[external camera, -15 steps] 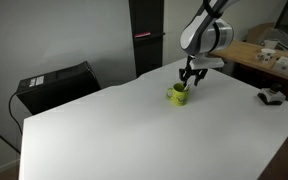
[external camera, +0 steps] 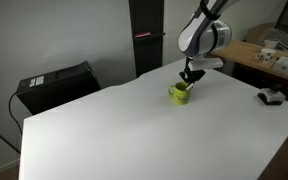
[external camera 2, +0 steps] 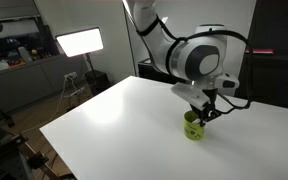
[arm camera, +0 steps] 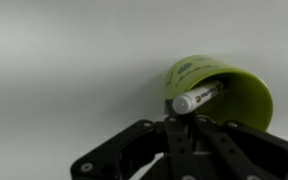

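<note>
A yellow-green cup (external camera: 181, 96) with printed marks stands on the white table, its opening toward the camera in the wrist view. A white marker (arm camera: 198, 97) lies slantwise in that cup's mouth, its near end at the rim beside my fingers. My gripper is shut on the marker at the cup's edge. In exterior view 2 the gripper (external camera 2: 206, 113) hangs low over the cup (external camera 2: 193, 126), partly hiding it. How deep the marker reaches inside is hard to tell.
A black box-like device (external camera: 57, 90) sits at the table's left edge. A small dark object (external camera: 271, 96) lies to the right, and a wooden surface (external camera: 269, 62) with cups is behind it. The table's middle is free.
The cup has shifted slightly to the right and looks a little turned. My gripper stays just above it, with only a small movement.
</note>
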